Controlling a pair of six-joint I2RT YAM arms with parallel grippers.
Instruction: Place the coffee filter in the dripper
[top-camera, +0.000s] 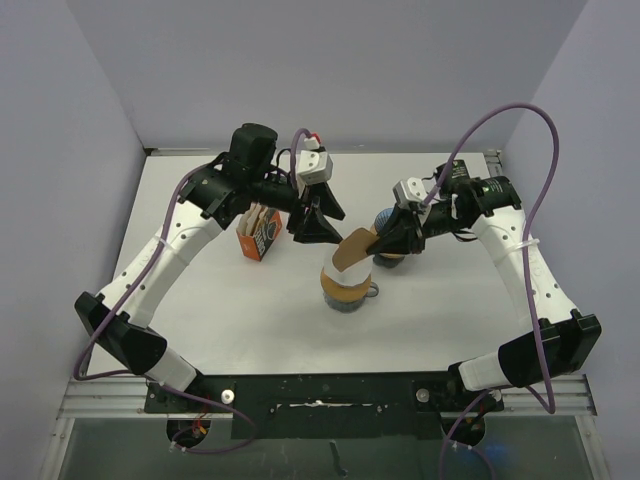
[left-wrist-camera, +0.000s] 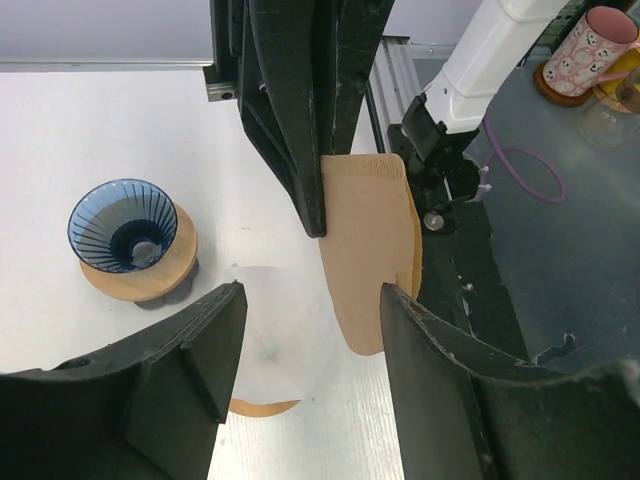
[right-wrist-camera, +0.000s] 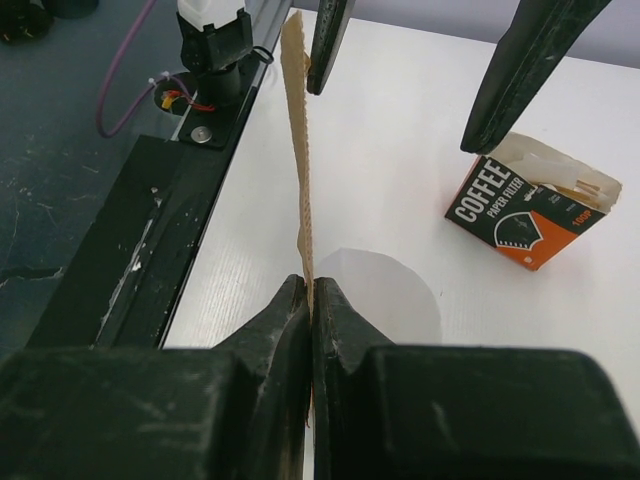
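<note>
The brown paper coffee filter (left-wrist-camera: 368, 255) is pinched at one edge by my right gripper, which is shut on it. It hangs above a mug (top-camera: 346, 302) topped by a wooden ring (top-camera: 345, 289). A white, rounded piece (left-wrist-camera: 285, 330) sits over that ring; whether it is the dripper itself or something in it, I cannot tell. To the left of the filter, my left gripper (top-camera: 334, 226) stands open, its fingers (right-wrist-camera: 498, 105) apart. Along one side, the filter's two layers (left-wrist-camera: 417, 245) show slightly parted. The mug is hidden in the left wrist view.
A ribbed blue dripper (left-wrist-camera: 122, 226) in a wooden collar stands behind the right gripper. The orange and black coffee filter box is at the left, beyond the left gripper. The white table's front part (top-camera: 270, 330) is clear.
</note>
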